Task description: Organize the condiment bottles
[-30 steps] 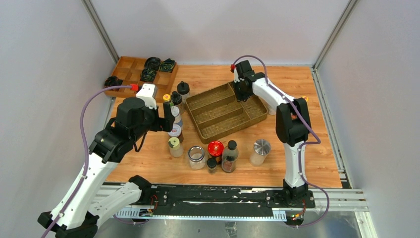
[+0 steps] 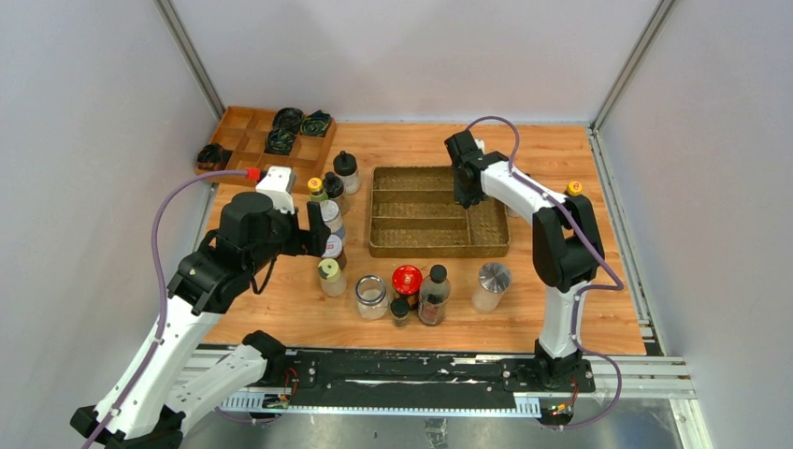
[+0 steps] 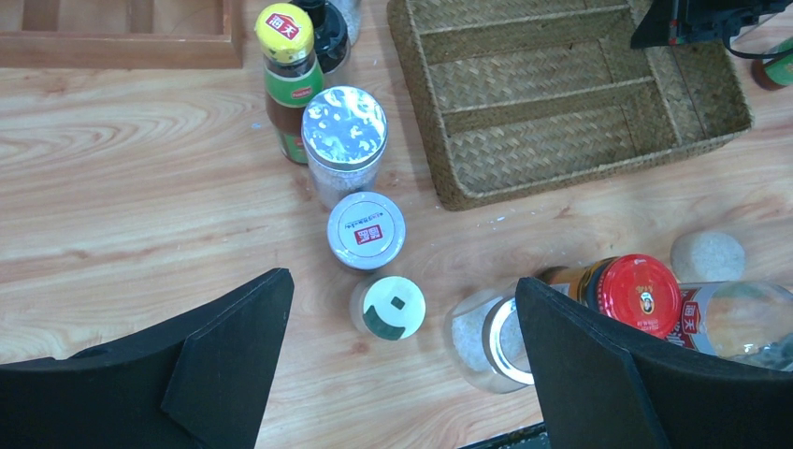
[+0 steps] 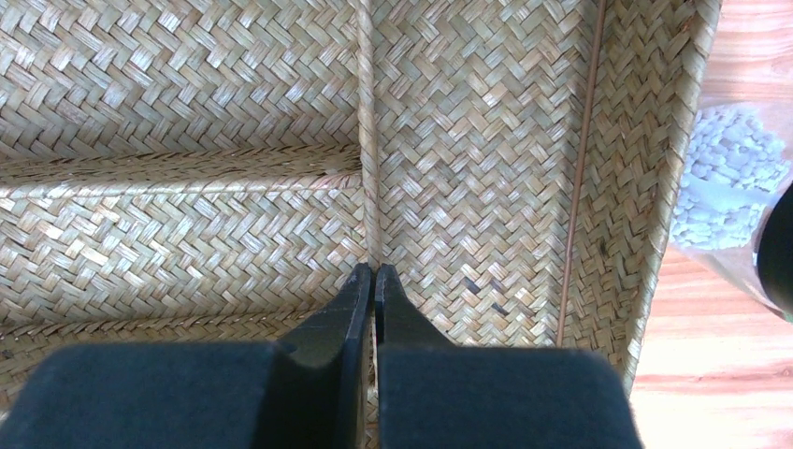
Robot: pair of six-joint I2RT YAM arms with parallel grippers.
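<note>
A woven divided tray (image 2: pixel 419 238) lies mid-table, nearly square to me, its compartments empty. My right gripper is shut at the tray's inner divider, with no object visible between its fingers. My left gripper stands open above the bottles left of the tray, holding nothing: a yellow-capped bottle (image 3: pixel 295 89), a silver-lidded jar (image 3: pixel 344 131), a white-lidded jar (image 3: pixel 366 231) and a pale-capped bottle (image 3: pixel 393 309). Along the front stand a glass jar (image 2: pixel 371 299), a red-lidded jar (image 2: pixel 407 279), a dark-capped bottle (image 2: pixel 432 299) and a steel-lidded shaker (image 2: pixel 493 290).
A wooden compartment box (image 2: pixel 249 129) with dark bundles sits at the back left. More containers stand right of the tray, partly behind my right arm, including one with a yellow cap (image 2: pixel 573 188). Some bare table lies between tray and front row.
The tray has turned from slanted to nearly square over the last second, with my right gripper at it and moved slightly right. The left arm has moved very little.
</note>
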